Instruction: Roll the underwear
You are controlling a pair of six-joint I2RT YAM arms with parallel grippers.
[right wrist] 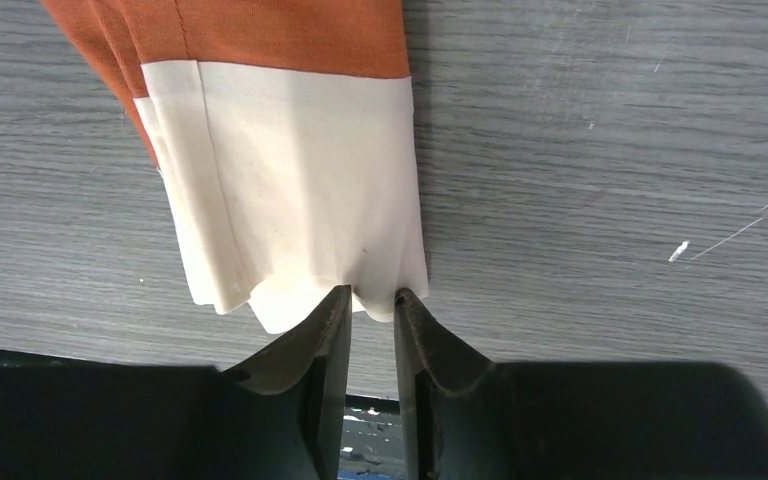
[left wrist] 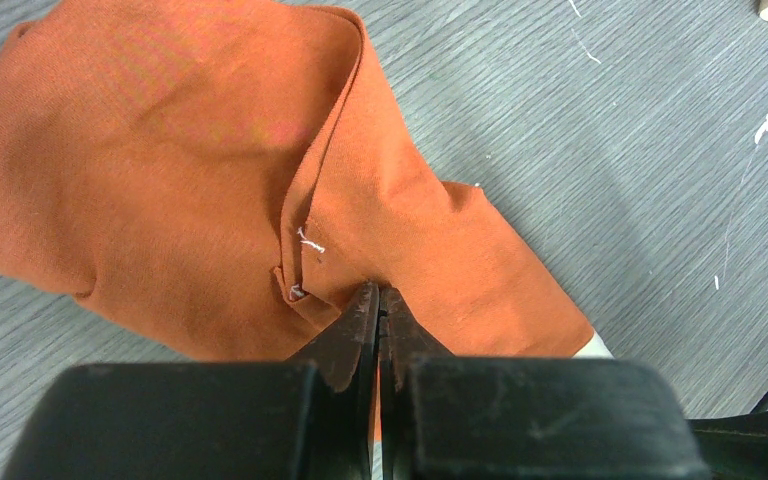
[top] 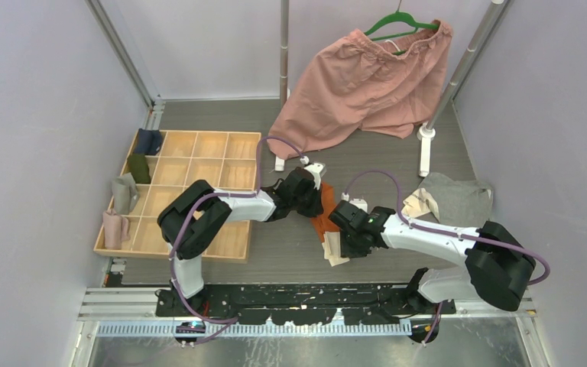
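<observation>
Orange underwear (top: 323,219) with a cream waistband (right wrist: 300,170) lies folded into a narrow strip on the grey table. My left gripper is shut, its tips pressed on the orange cloth near a folded edge. At the cream end, nearest the table's front, my right gripper has its fingertips a little apart at the band's lower edge, with cream fabric at or between them; whether it grips is unclear.
A wooden compartment box (top: 173,174) with several rolled garments stands at the left. Pink shorts (top: 359,84) on a hanger are at the back. A grey-and-cream garment (top: 455,202) lies at the right. The table is partly clear.
</observation>
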